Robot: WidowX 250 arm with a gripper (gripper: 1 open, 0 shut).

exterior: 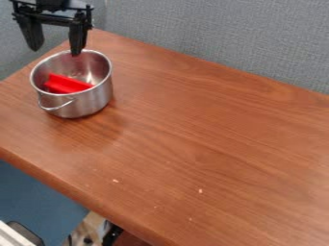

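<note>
A stainless steel pot (88,102) with a wire handle stands at the left side of the wooden table. A bright red object (67,85) lies inside it. My black gripper (54,46) hangs at the top left, above and behind the pot, its two fingers spread apart with nothing seen between them.
The wooden table (218,144) is clear to the right of the pot. A grey padded wall runs along the back. The table's front edge is at the lower left, with blue floor and some small items below it.
</note>
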